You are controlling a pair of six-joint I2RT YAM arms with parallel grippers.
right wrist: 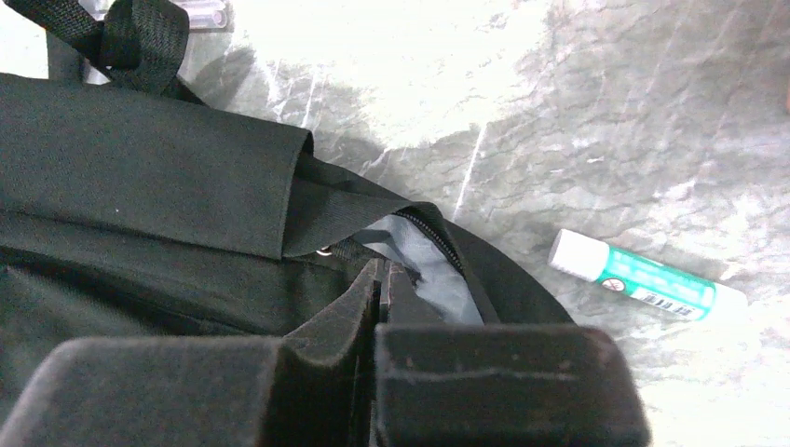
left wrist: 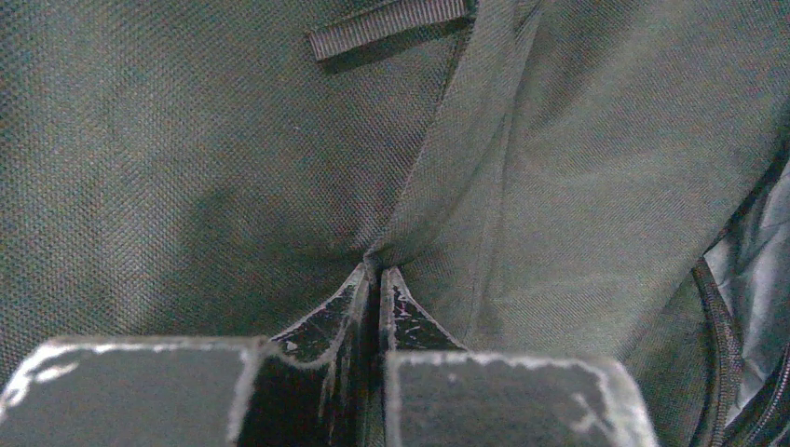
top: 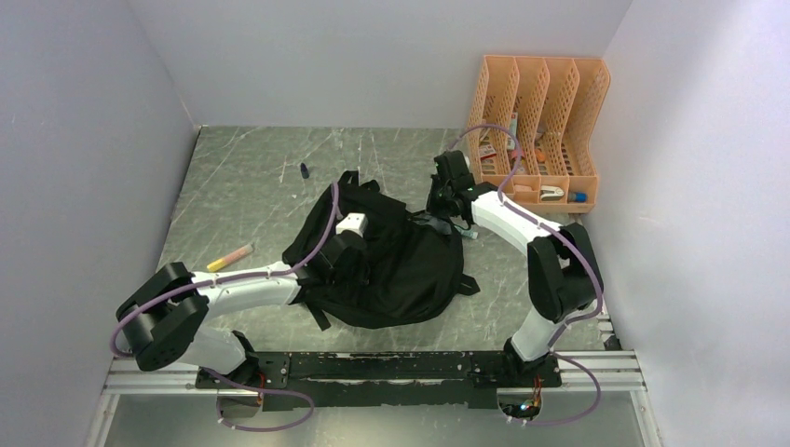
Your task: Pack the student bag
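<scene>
The black bag [top: 415, 289] lies across the middle of the table, its fabric slack and folded. My left gripper is shut on a fold of the bag's cloth. At the bag's upper right edge my right gripper is shut. A dark pull tab [right wrist: 349, 250] crosses right at its tips; whether it is pinched cannot be made out. Beside the tips, grey lining [right wrist: 430, 277] shows in a gap along the zipper teeth [right wrist: 433, 237]. What the bag contains is hidden.
A green and white glue stick [right wrist: 652, 279] lies just right of the bag. An orange divided rack [top: 545, 130] stands at the back right. A yellow marker [top: 230, 258] and a small dark item [top: 304, 170] rest on open table at left.
</scene>
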